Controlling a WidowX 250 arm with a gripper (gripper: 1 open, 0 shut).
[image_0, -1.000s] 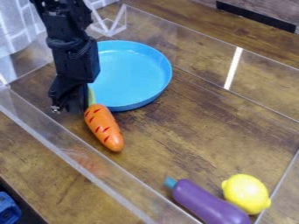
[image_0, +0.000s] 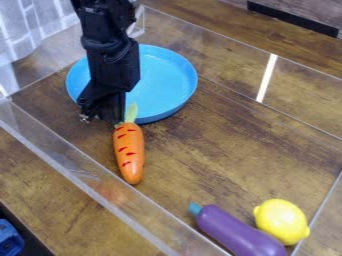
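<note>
My black gripper (image_0: 107, 114) reaches in from the top left, down at the left edge of a blue plate (image_0: 167, 75), by the green top of an orange carrot (image_0: 128, 152). The carrot lies on the wooden board below the plate, pointing toward the front. The fingertips are dark and partly hidden, so whether anything is between them is unclear.
A purple eggplant (image_0: 238, 232) and a yellow lemon (image_0: 281, 220) lie at the lower right. A clear plastic wall runs along the left, with a blue object (image_0: 7, 238) outside it. The middle and right of the board (image_0: 241, 140) are free.
The gripper has shifted slightly to the right. The carrot's top has moved right with it, so the carrot now lies more upright in the view, its tip lower.
</note>
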